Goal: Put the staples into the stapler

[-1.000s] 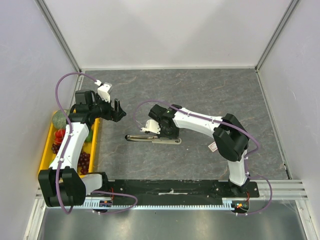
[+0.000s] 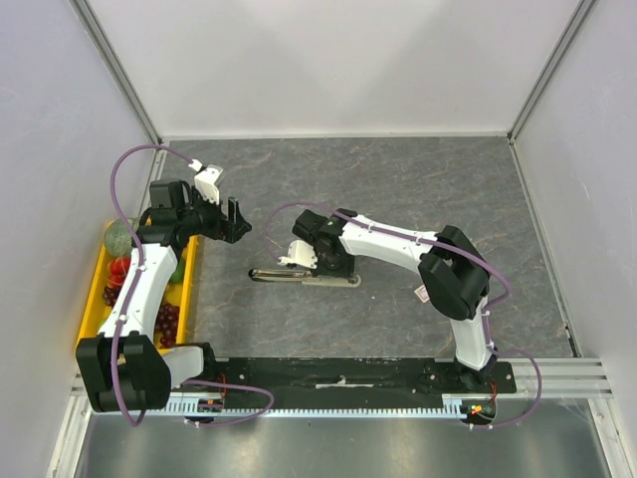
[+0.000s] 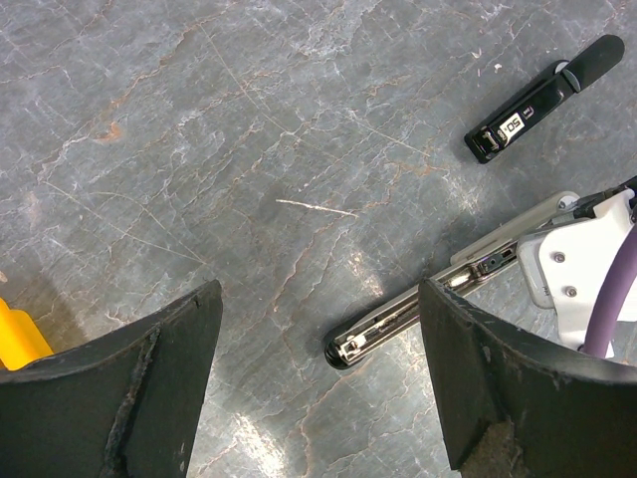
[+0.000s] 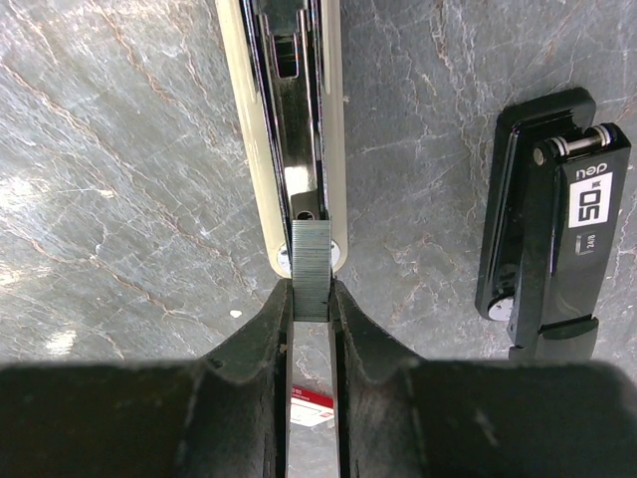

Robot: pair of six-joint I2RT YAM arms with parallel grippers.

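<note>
A long stapler lies opened on the grey table, its base [image 2: 348, 282] partly under my right arm. In the right wrist view its channel [image 4: 297, 139] runs away from my right gripper, which is shut on a grey strip of staples [image 4: 311, 259] held at the near end of the channel. The left wrist view shows the stapler's far end [image 3: 368, 334]. My left gripper [image 2: 235, 224] hangs open over the table left of the stapler, with nothing between its fingers.
A black stapler [image 4: 582, 229] lies beside the opened one. A small red-and-white box [image 2: 421, 293] sits to the right. A yellow crate [image 2: 184, 289] of fruit stands at the left. The back of the table is clear.
My right arm has shifted slightly to the left. The left arm looks unchanged.
</note>
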